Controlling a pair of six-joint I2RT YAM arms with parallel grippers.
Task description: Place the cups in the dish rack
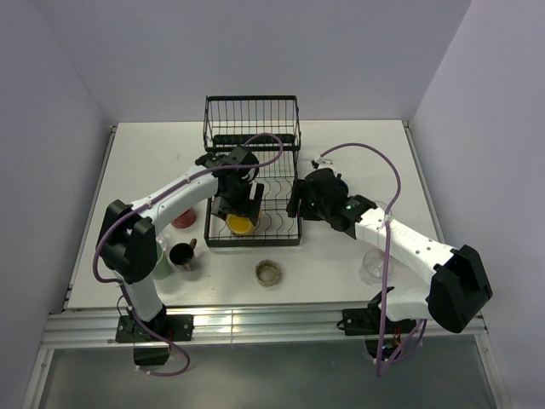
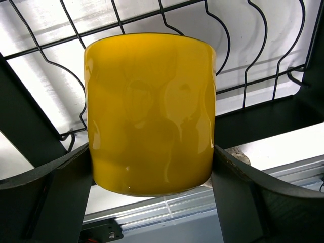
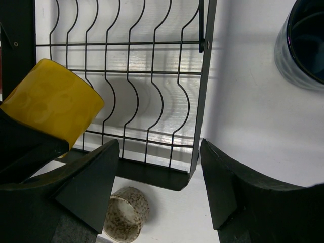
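The yellow cup (image 2: 150, 114) is inside the front left part of the black dish rack (image 1: 255, 242). It is tilted in the right wrist view. My left gripper (image 1: 238, 209) is open around it, one finger on each side close against its wall; whether the pads press on it, I cannot tell. Over the rack's right edge my right gripper stands open and empty. Left of the rack are a red cup (image 1: 184, 218), a black mug (image 1: 181, 254) and a green cup (image 1: 161, 262). A speckled cup (image 1: 268, 273) stands in front.
A dark blue cup (image 3: 307, 45) is right of the rack, mostly hidden behind my right gripper in the top view. Clear glass (image 1: 373, 267) stands at the front right, near the right arm. The right part of the rack is empty.
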